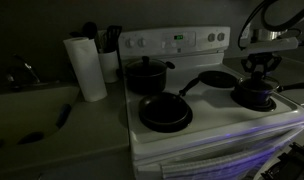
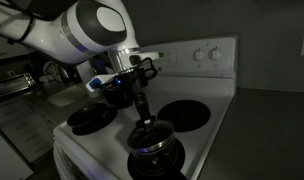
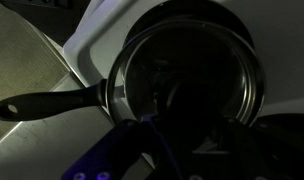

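Observation:
A small saucepan (image 2: 150, 152) stands on the front right burner, its long black handle (image 3: 50, 104) reaching left in the wrist view. What looks like a glass lid with a shiny metal rim (image 3: 114, 88) lies across its top. Directly over the middle of the pan is my gripper (image 2: 143, 128), pointing down. Its fingers appear shut on the dark knob of the lid; the dim light hides the exact contact. In exterior view 1, the gripper (image 1: 259, 72) is at the right side of the stove, just above the same pan.
A black frying pan (image 1: 165, 112) sits on the front left burner, and a lidded black pot (image 1: 148, 75) stands behind it. Left of the stove, a paper towel roll (image 1: 86, 69) stands beside the sink (image 1: 32, 112).

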